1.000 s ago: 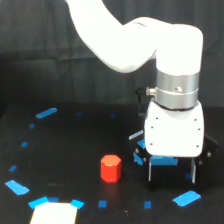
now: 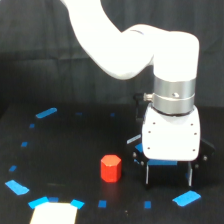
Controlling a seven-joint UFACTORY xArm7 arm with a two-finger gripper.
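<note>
My gripper (image 2: 168,182) hangs at the right of the camera view, its dark fingers spread apart and pointing down, so it is open. Behind the white hand, a dark object with blue parts (image 2: 165,162) shows in pieces; most of its shape is hidden. I cannot tell whether the fingers touch it. To the left of the hand, a red block (image 2: 111,168) with an angular outline rests on the black table, clear of the fingers.
Blue tape marks (image 2: 17,187) are scattered over the black table. A pale, flat-looking item (image 2: 54,213) is cut off by the bottom edge at left. The table's left and middle are mostly clear. A dark curtain (image 2: 60,60) hangs behind.
The hand has shifted slightly left and down in the view. Less blue now shows at the hand's left side. The red block has stayed in place.
</note>
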